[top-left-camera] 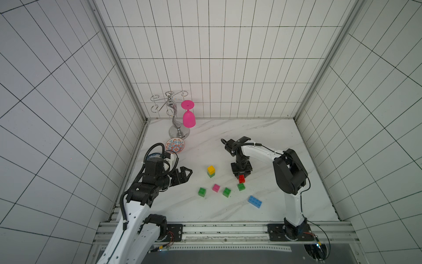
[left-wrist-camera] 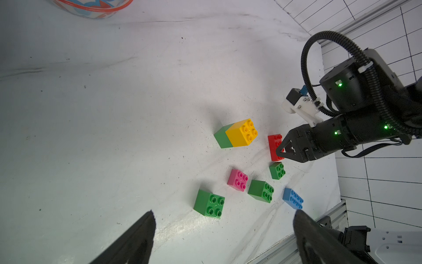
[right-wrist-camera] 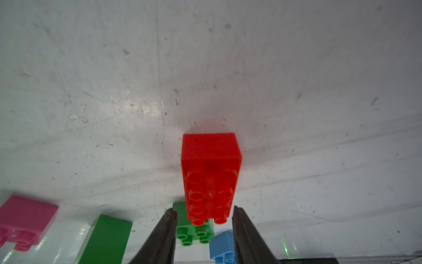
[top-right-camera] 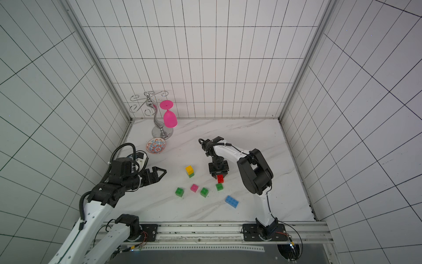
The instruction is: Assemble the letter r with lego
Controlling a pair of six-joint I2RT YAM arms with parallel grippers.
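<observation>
A long red brick (right-wrist-camera: 211, 176) lies on the table, studs up, with a small green brick (top-left-camera: 241, 187) close by its near end. My right gripper is over the red brick's near end, its fingers apart on either side; contact cannot be made out. A yellow brick (left-wrist-camera: 242, 132) sits on a green brick (left-wrist-camera: 223, 136) in a stack left of the red one. In front lie a pink brick (top-left-camera: 216, 187), a green brick (top-left-camera: 226, 192) and another green brick (top-left-camera: 201, 191). My left gripper stands open and empty, left of the bricks.
A blue brick (top-left-camera: 254, 201) lies at the front right. At the back left are a metal stand (top-left-camera: 178, 130) with a pink goblet (top-left-camera: 189, 118) and a patterned bowl (top-left-camera: 175, 145). The table's back middle is clear.
</observation>
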